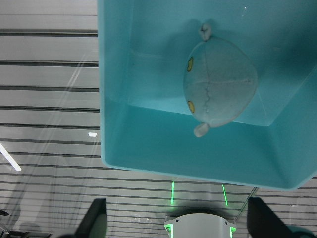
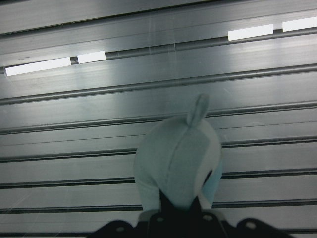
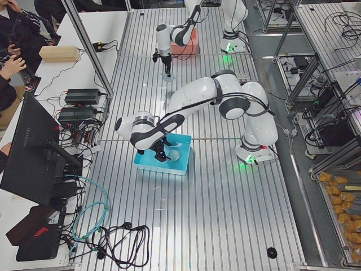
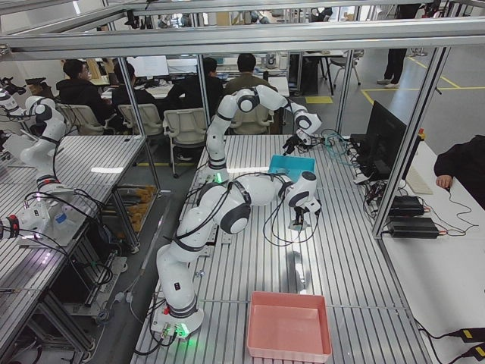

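A pale round plush toy (image 1: 220,82) with small yellow patches lies in the blue bin (image 1: 114,134). My left gripper hangs above that bin, open, its fingers wide apart with nothing between them. My right gripper is shut on a second pale blue-grey plush toy (image 2: 171,153), held over bare slatted table between the pink bin (image 4: 288,351) and the blue bin. In the camera right view that toy (image 4: 298,224) is small and partly hidden by the gripper.
Coiled cables (image 3: 121,245) lie on the table beyond the blue bin, beside a monitor (image 3: 31,147) on the side desk. Metal frame posts line the table's edges. The table's middle between the bins is mostly clear.
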